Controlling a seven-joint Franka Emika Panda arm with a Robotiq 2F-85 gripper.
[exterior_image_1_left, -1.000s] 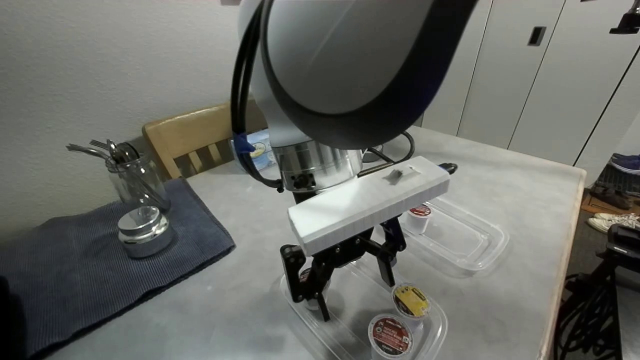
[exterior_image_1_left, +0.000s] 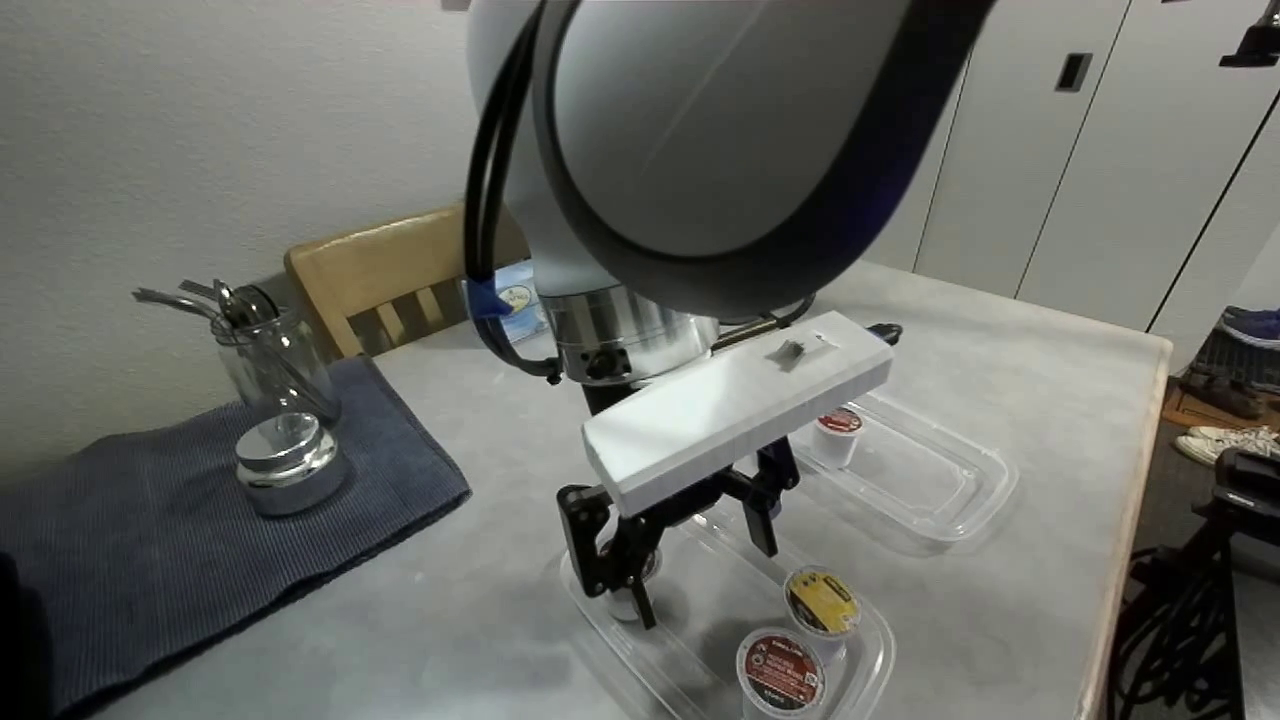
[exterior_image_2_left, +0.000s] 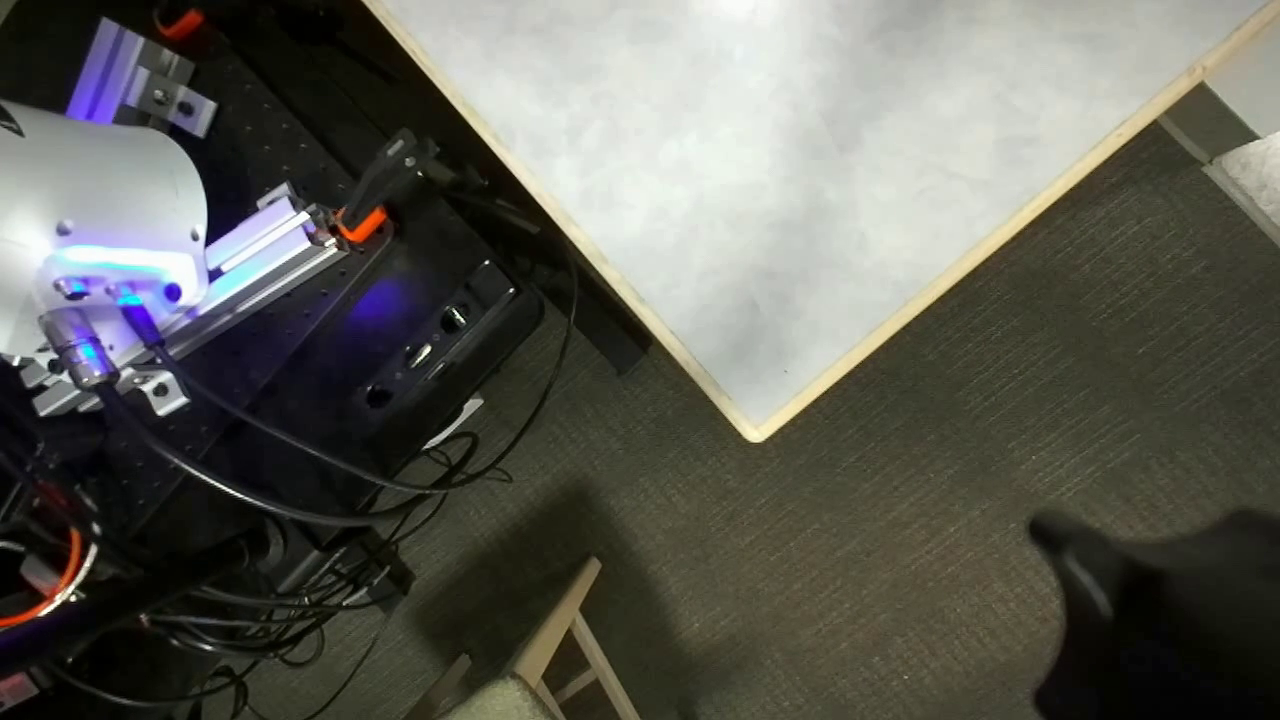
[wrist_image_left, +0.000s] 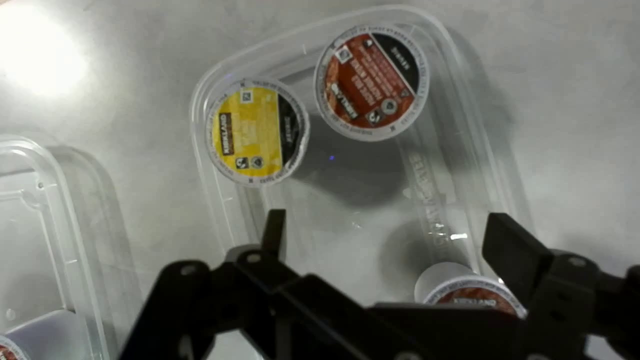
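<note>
Inside a clear plastic tray (wrist_image_left: 207, 102) stand a yellow-lidded coffee pod (wrist_image_left: 252, 132) and a red-lidded coffee pod (wrist_image_left: 366, 84), side by side at one end. Another red-lidded pod (wrist_image_left: 441, 282) is toward the tray's other end, partly covered by the gripper's right finger assembly in the wrist view. My gripper is open above this tray, its fingers wide apart with nothing between them. In exterior view 1 the gripper (exterior_image_1_left: 708, 582) hangs over the tray, with the yellow pod (exterior_image_1_left: 823, 600) and red pod (exterior_image_1_left: 780, 670) on the near side.
A second clear tray (exterior_image_1_left: 996, 498) holds a red-lidded pod (exterior_image_1_left: 836, 438). On a blue placemat (exterior_image_1_left: 402, 438) stand a glass jar of utensils (exterior_image_1_left: 276, 366) and a silver-lidded container (exterior_image_1_left: 288, 462). A blue box (exterior_image_1_left: 522, 306) sits behind the arm. The table's right side is clear.
Viewed from exterior view 1, the arm has shifted and turned slightly, and the gripper's right finger has moved up and left, away from the yellow pod. The pods and trays have not moved.
</note>
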